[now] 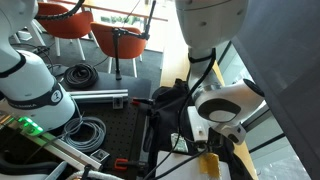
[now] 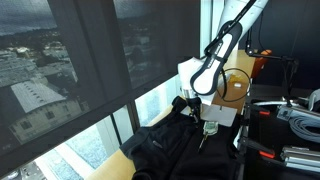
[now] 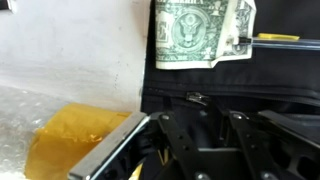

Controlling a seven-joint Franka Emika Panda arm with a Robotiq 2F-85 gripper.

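Note:
In the wrist view my gripper reaches up from the bottom edge, its fingers apart and no object visibly held between them. Beneath it lies black fabric [image 3: 225,80] with a zipper, a garment or a bag. A folded dollar bill [image 3: 192,35] rests on the fabric ahead of the fingers, and a pen with a yellow part [image 3: 280,42] lies at its right. The bill [image 2: 210,128] also shows on the black fabric [image 2: 165,152] in the second exterior view. Contact between fingertips and fabric cannot be judged.
A yellow-orange item [image 3: 68,145] lies left of the gripper on a whitish surface [image 3: 75,45]. Coiled cables [image 1: 88,133] lie beside the arm's base in the first exterior view. A window and dark shade [image 2: 85,55] stand behind the workspace.

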